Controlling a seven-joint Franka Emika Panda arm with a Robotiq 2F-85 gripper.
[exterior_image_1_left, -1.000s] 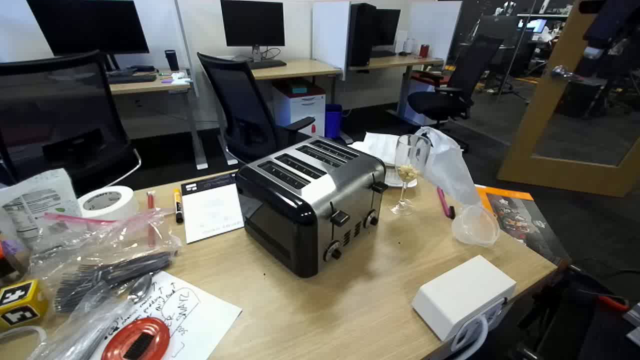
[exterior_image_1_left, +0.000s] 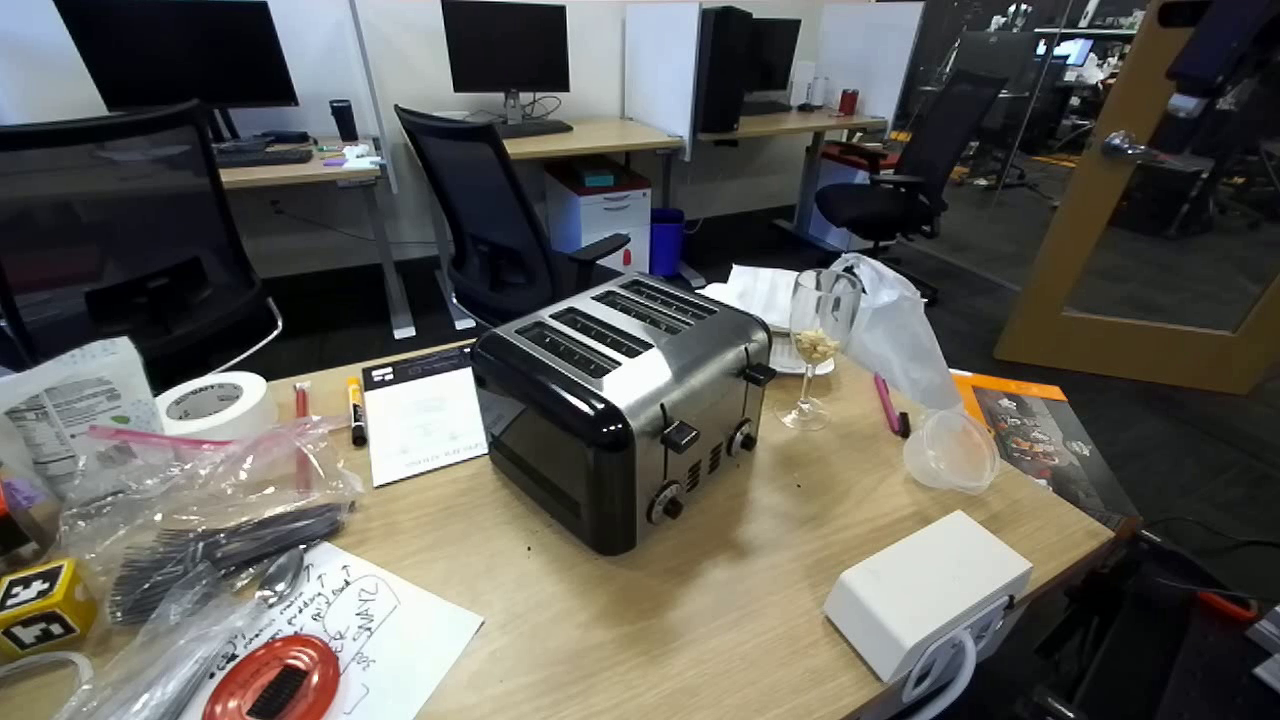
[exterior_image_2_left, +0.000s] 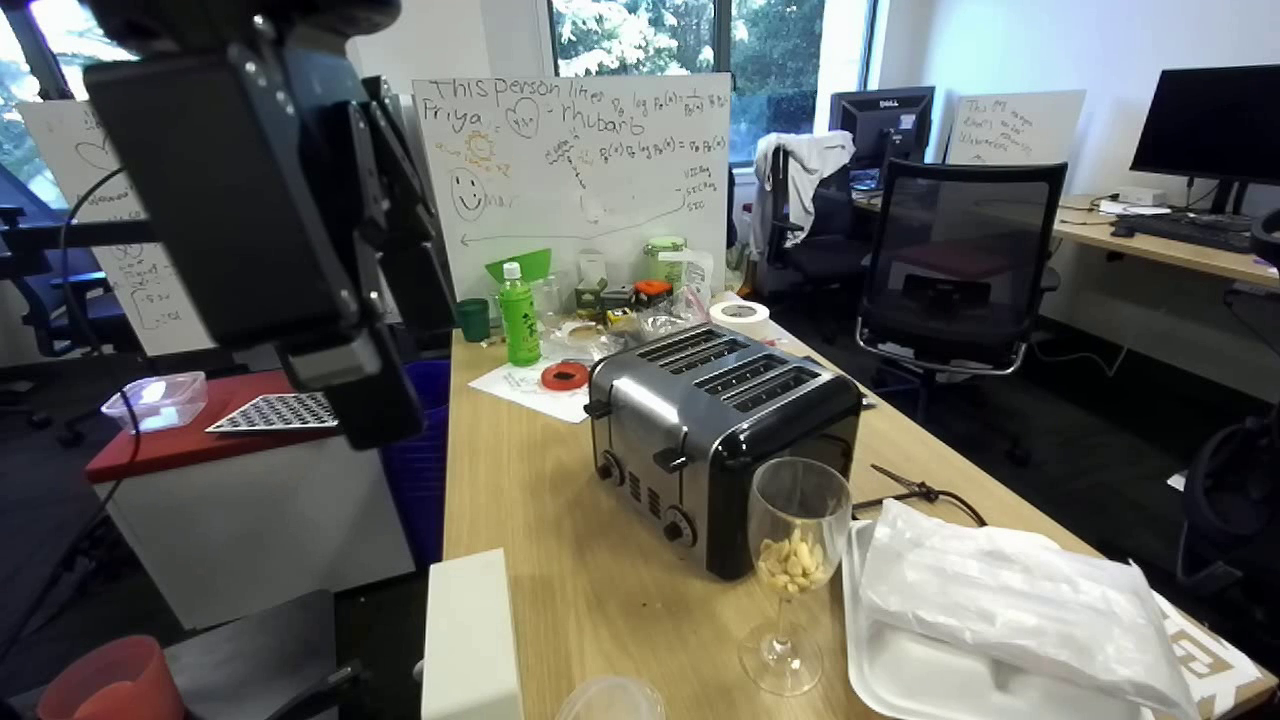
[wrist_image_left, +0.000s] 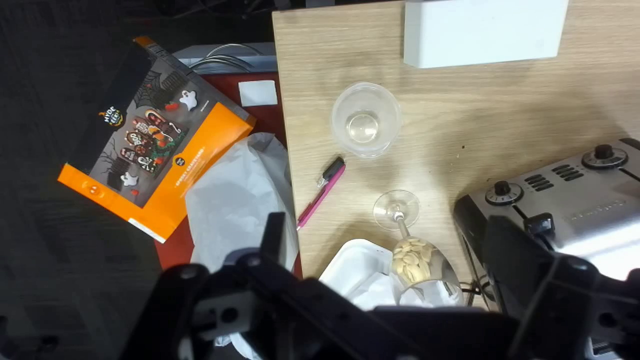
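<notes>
My gripper is open in the wrist view, its two dark fingers far apart and nothing held between them. It hangs in the air above the table, large and dark at the upper left of exterior view 2. A stemmed glass (exterior_image_2_left: 797, 546) with pale nut-like pieces stands upright on the table. Beside it is a steel and black four-slot toaster (exterior_image_1_left: 642, 360). An empty clear plastic cup (wrist_image_left: 364, 123) sits near the table's end, with a pink pen (wrist_image_left: 321, 198) close by.
A white box (exterior_image_1_left: 930, 588) stands at the table edge. White trays (exterior_image_2_left: 960, 672) with plastic wrapping lie near the glass. Bags, a tape roll (exterior_image_1_left: 216, 406), a green bottle (exterior_image_2_left: 519, 318) and a red lid (exterior_image_1_left: 274, 682) crowd the far end. Wood before the toaster is clear.
</notes>
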